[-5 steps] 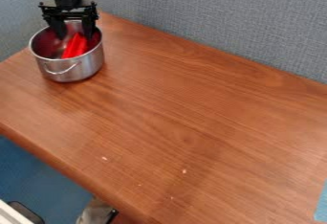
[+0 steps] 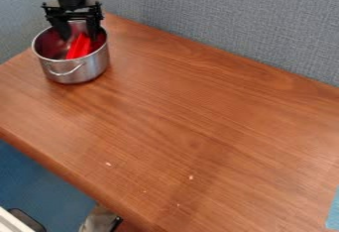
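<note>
A steel pot (image 2: 73, 69) with a wire handle sits at the back left of the wooden table. A red object (image 2: 79, 45) lies inside it, partly hidden by the rim. My black gripper (image 2: 73, 26) hangs over the pot's back, its lower part at or inside the rim; whether its fingers are open or shut, or touching the red object, I cannot tell.
The wooden table (image 2: 212, 127) is clear to the right and front of the pot. A grey fabric wall (image 2: 239, 18) runs behind it. Some small objects (image 2: 99, 219) are below the table's front-left edge.
</note>
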